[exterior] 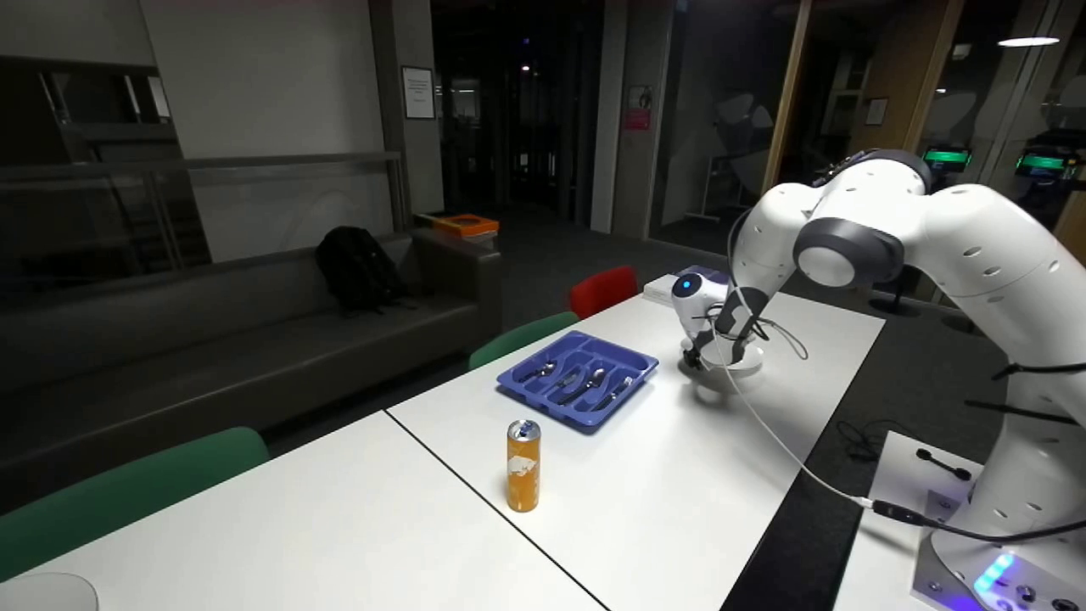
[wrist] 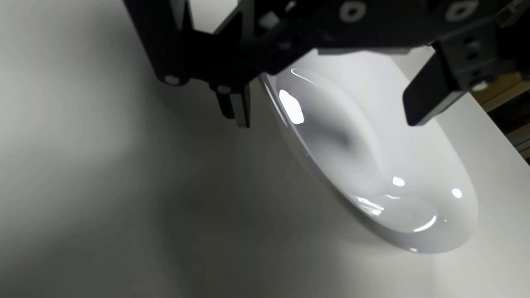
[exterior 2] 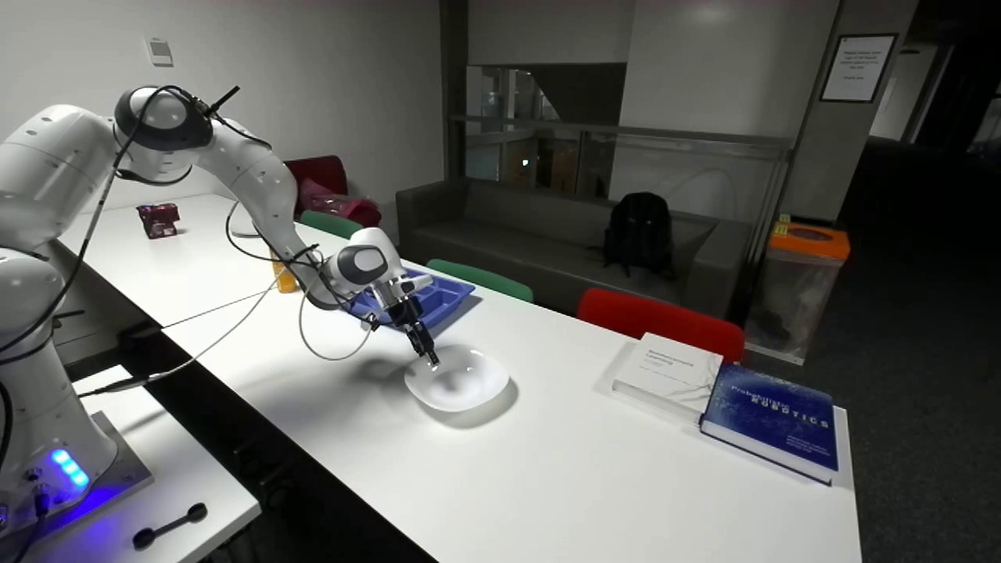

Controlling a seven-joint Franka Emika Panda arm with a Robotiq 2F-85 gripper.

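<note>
A shallow white bowl [exterior 2: 474, 381] lies on the white table, its glossy hollow turned up. In the wrist view the bowl [wrist: 397, 149] reaches from under the gripper toward the lower right. My gripper is open, its two fingers well apart and nothing held between them. Its tips are close to the bowl's near rim; whether they touch it I cannot tell. From the second exterior side, the gripper [exterior 2: 432, 360] points down at the bowl's left edge. In the first exterior view the arm partly hides the bowl [exterior: 748, 358].
A blue cutlery tray [exterior: 550, 407] with several utensils sits beside the arm. An orange can [exterior: 523, 468] stands nearer the table seam. Two books, one white [exterior 2: 668, 371] and one blue [exterior 2: 771, 417], lie at the table's end. Bare table surrounds the bowl's front side.
</note>
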